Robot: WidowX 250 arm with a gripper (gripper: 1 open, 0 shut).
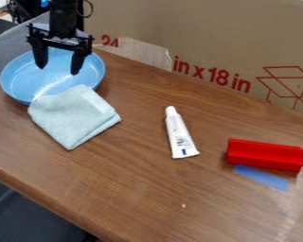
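My black gripper (58,53) hangs open over the blue oval dish (22,77) at the back left, nothing seen between its fingers. A folded pale cloth (73,117) lies just in front of the dish. A white tube (181,132) lies in the middle right of the wooden table (167,198). A red box-like object (265,154) lies at the right, with a strip of blue tape (260,176) in front of it.
A cardboard wall (192,33) with red printing runs along the back. The table's front and centre are largely clear. Its left edge borders a dark area at lower left.
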